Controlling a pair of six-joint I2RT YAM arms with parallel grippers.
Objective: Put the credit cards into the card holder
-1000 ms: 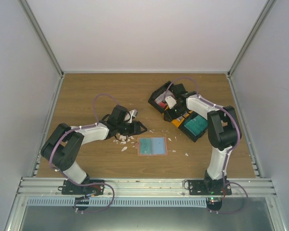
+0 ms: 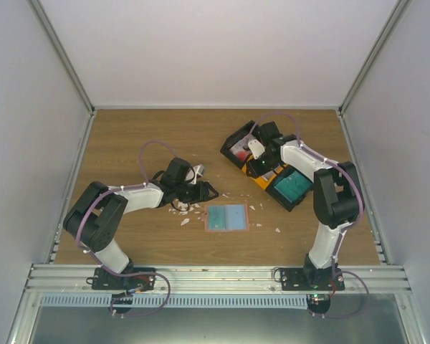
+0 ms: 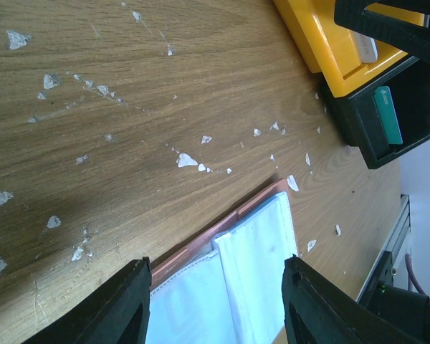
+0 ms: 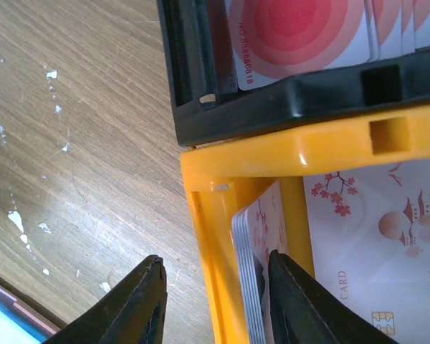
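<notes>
The card holder [image 2: 227, 218] lies open and flat on the table, its pale blue pockets [image 3: 258, 244] showing in the left wrist view. Above its far side, my left gripper is open and empty. My right gripper is open over the yellow bin [image 4: 208, 236]. One finger [image 4: 290, 294] is at the stack of white cards [image 4: 245, 265] leaning in that bin; the other finger is outside the bin wall. Another white card with a floral print [image 4: 380, 244] lies flat in the yellow bin.
Black bins flank the yellow one: one holds red-patterned cards [image 4: 301, 32], the other green cards [image 2: 294, 185]. White flakes [image 3: 186, 160] are scattered on the wooden table. The table's left and back left are clear.
My right gripper has shifted slightly to the right over the yellow bin. The left arm and the card holder look unmoved.
</notes>
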